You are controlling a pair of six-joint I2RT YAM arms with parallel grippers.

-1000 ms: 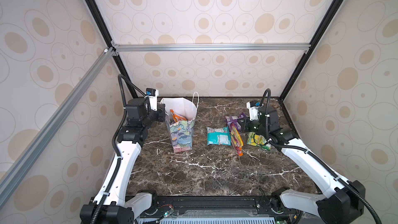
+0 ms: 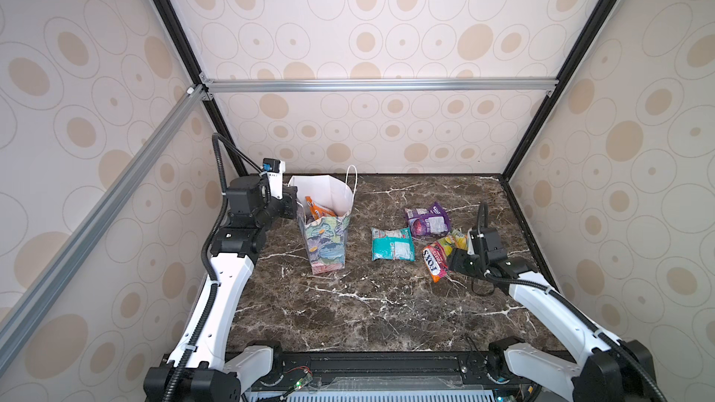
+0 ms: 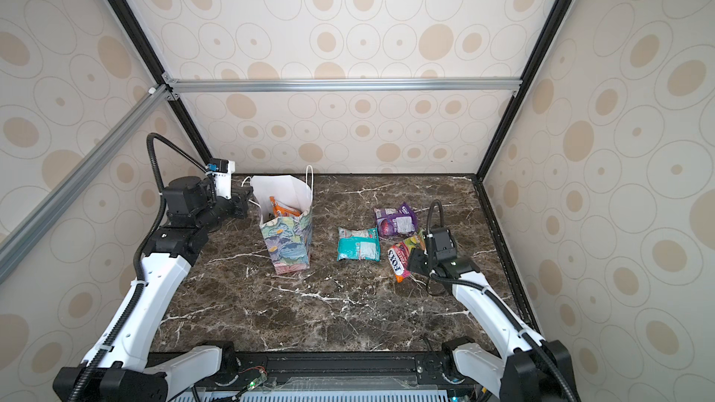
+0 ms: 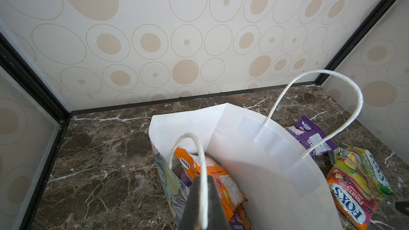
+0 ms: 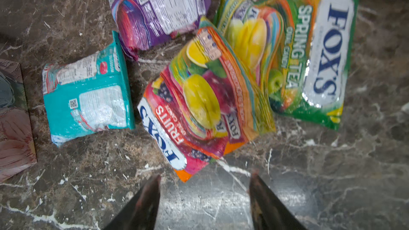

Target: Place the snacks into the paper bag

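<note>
The paper bag (image 2: 326,245), floral outside and white inside, stands upright at the left with orange and purple packs (image 4: 217,176) in it. At its left side my left gripper is shut, with the white bag handle (image 4: 201,157) running down between its fingers. On the table lie a teal pack (image 5: 91,98), a purple pack (image 5: 159,6), a red-orange Fox's Fruits pack (image 5: 204,98) and a green Fox's Spring Tea pack (image 5: 306,55). The Fruits pack overlaps the Spring Tea pack's edge. My right gripper is open above bare table, just in front of the Fruits pack.
The marble table (image 2: 387,312) is clear in front of the packs and between bag and teal pack. The bag's other handle (image 4: 357,98) arches above its right rim. Walls (image 2: 387,134) close in the back and sides.
My right gripper has come lower and toward the front, away from the purple pack. The Fruits pack, on edge before, now lies flatter against the Spring Tea pack. The left arm is still.
</note>
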